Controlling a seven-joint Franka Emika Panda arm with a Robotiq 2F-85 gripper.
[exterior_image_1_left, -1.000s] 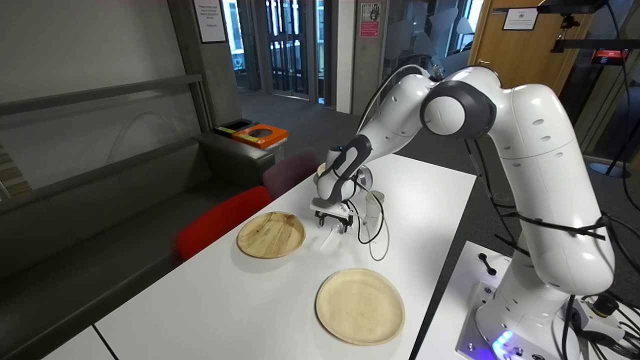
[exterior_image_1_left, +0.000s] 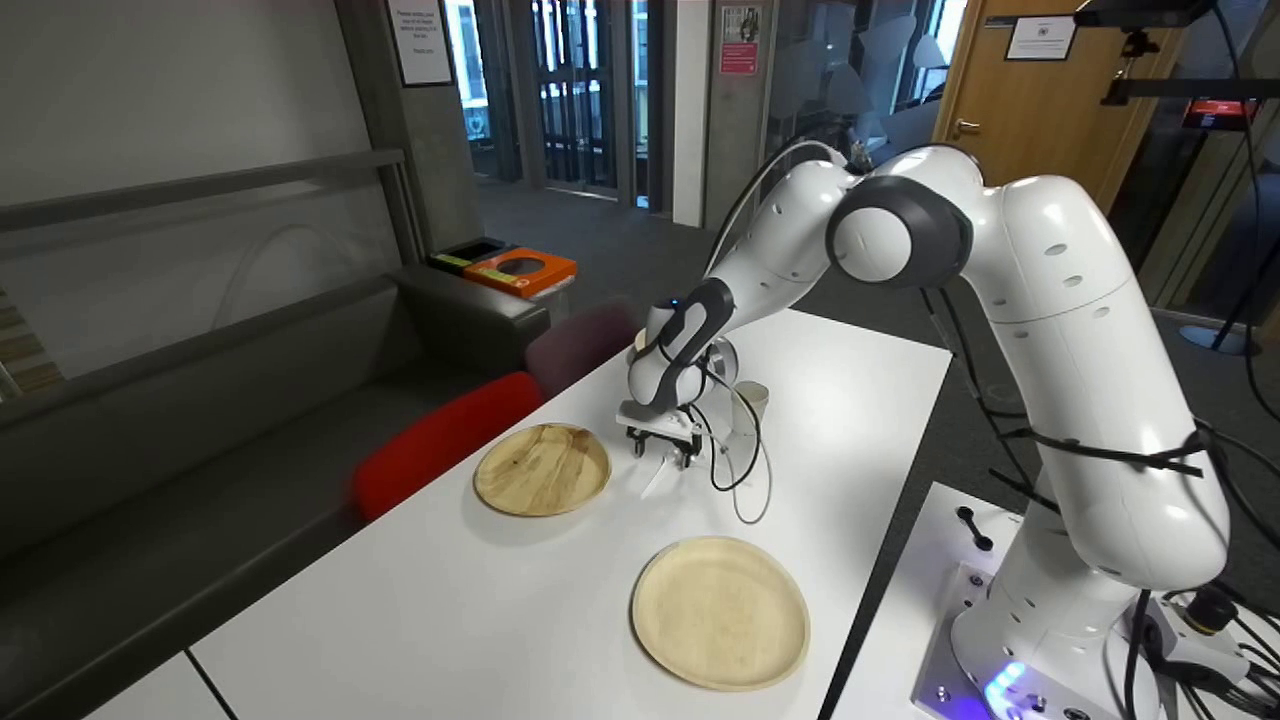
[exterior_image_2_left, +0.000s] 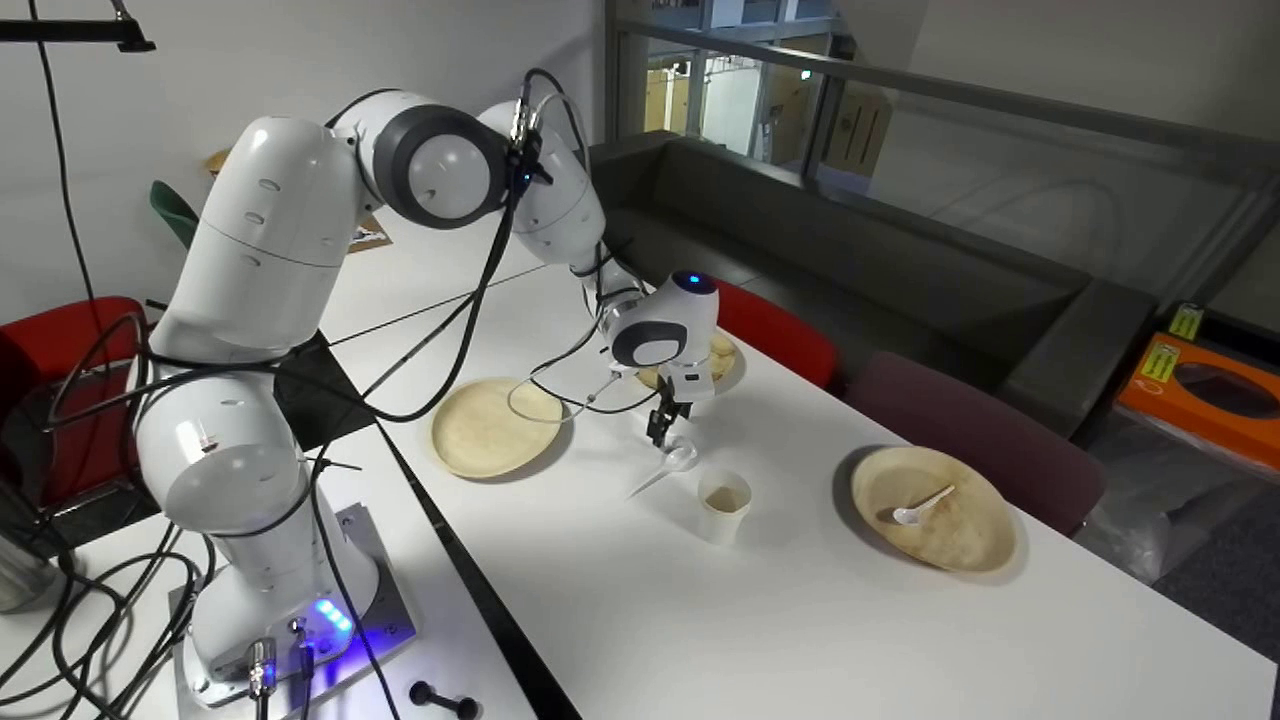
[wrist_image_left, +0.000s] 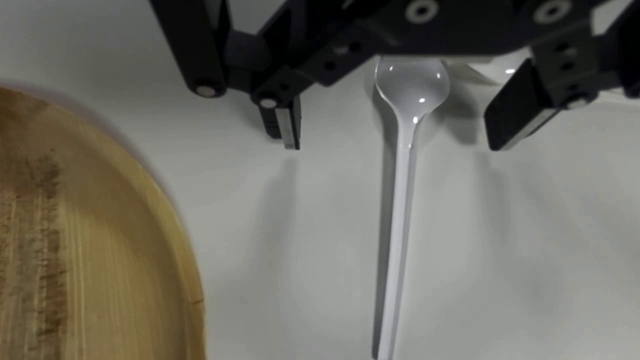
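A white plastic spoon (wrist_image_left: 396, 240) lies on the table, bowl under the gripper body and handle pointing down the wrist view. My gripper stands open above it, one finger on each side and neither touching the handle. Part of a second white spoon (wrist_image_left: 507, 67) shows behind the right finger. In exterior view 1 the gripper (exterior_image_1_left: 662, 457) is low over the table, right of a striped wooden plate (exterior_image_1_left: 542, 469). A third spoon (exterior_image_2_left: 921, 505) rests in a round plate (exterior_image_2_left: 948, 554) at the right of exterior view 2.
A pale cup (exterior_image_2_left: 723, 504) stands upright close to the gripper. An empty light wooden plate (exterior_image_1_left: 720, 613) sits toward the robot base. Cables loop from the arm down near the tabletop. Bare table lies in front of the plates.
The gripper and arm have shifted slightly left and down in exterior view 1. The plates and the cup have stayed in place.
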